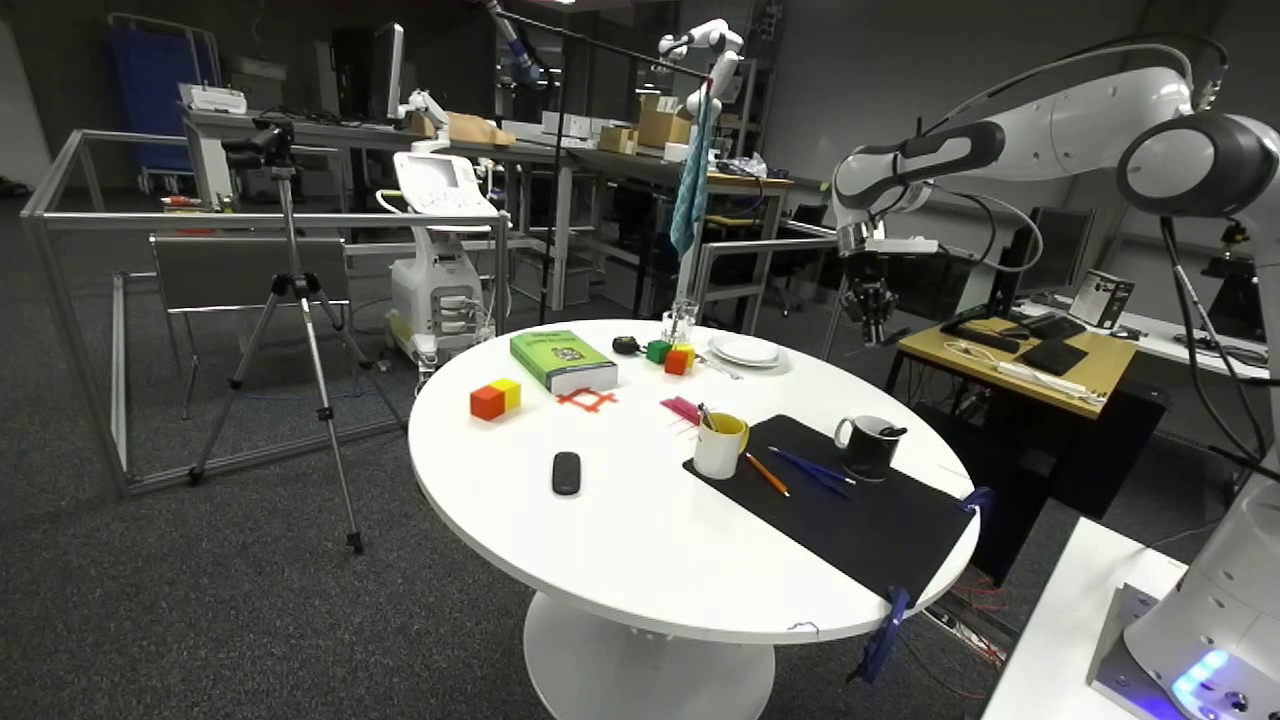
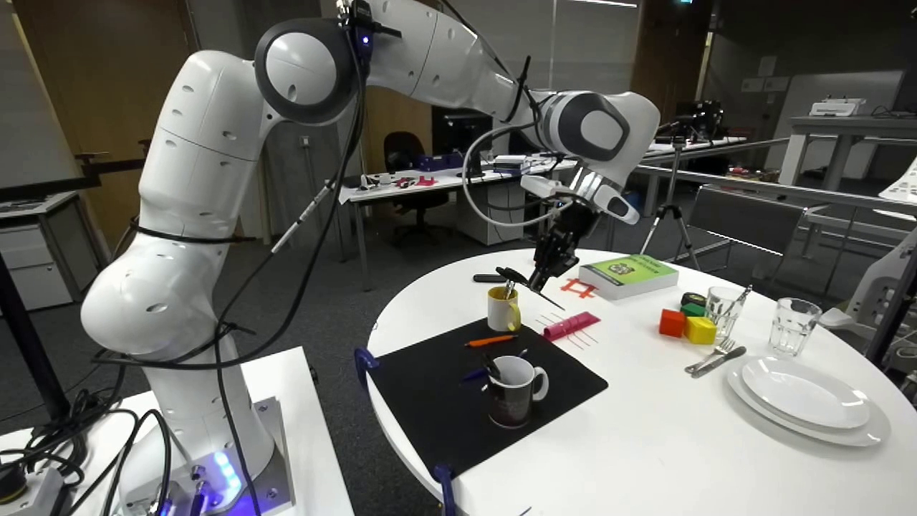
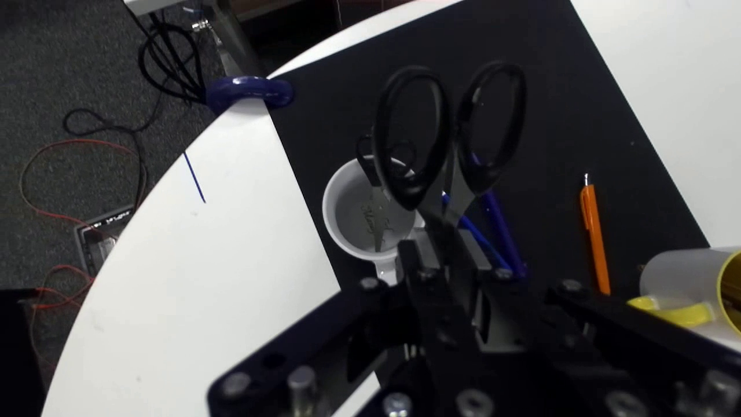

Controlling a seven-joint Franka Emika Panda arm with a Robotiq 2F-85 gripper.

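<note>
My gripper is shut on a pair of black-handled scissors (image 3: 444,132), holding them by the blade end with both loops pointing away from the fingers. In the wrist view the scissors lie across the line of sight to a black mug (image 1: 870,448), partly covering its rim. That mug stands upright on a black mat (image 3: 556,104); its white inside (image 3: 347,201) shows a smaller dark-handled tool. In exterior view 1 the gripper hangs well above the table, toward its far right edge. A white mug with a yellow inside (image 2: 503,308) also stands on the mat, holding several tools.
An orange pen (image 3: 594,236) and blue pens (image 1: 816,468) lie on the mat between the mugs. Blue clamps (image 3: 243,90) grip the table edge. Plates (image 2: 808,395), glasses (image 2: 795,327), coloured blocks (image 2: 688,325) and a green book (image 1: 564,360) stand farther off. The table's front left is mostly clear.
</note>
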